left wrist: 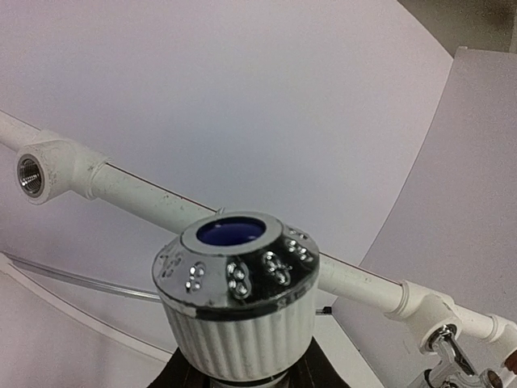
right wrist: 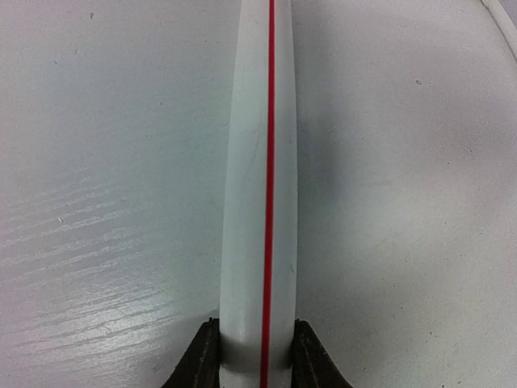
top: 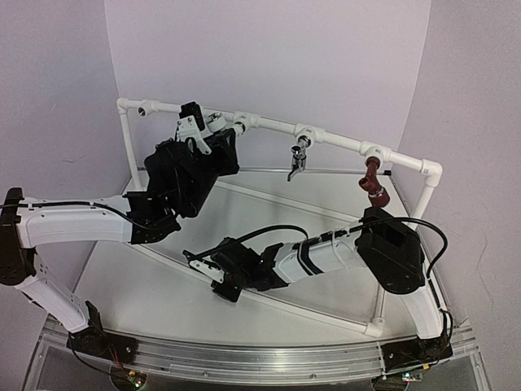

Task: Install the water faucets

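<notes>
A white, ribbed faucet (left wrist: 234,307) with a chrome, blue-centred cap fills the lower middle of the left wrist view. My left gripper (top: 213,134) appears shut on it, a dark finger (left wrist: 319,373) at either side of its neck; the handle hides the contact. In the top view the faucet's head (top: 216,122) is beside a pipe tee (top: 246,120) with chrome at its mouth; whether they join is unclear. Low on the frame, my right gripper is shut on a white pipe (right wrist: 250,202) with a red stripe.
A chrome faucet (top: 298,159) and a brown one (top: 373,186) hang from tees to the right. At the far left, the tee (left wrist: 48,171) has an empty threaded opening. The upper white pipe (top: 342,142) slopes down to the right.
</notes>
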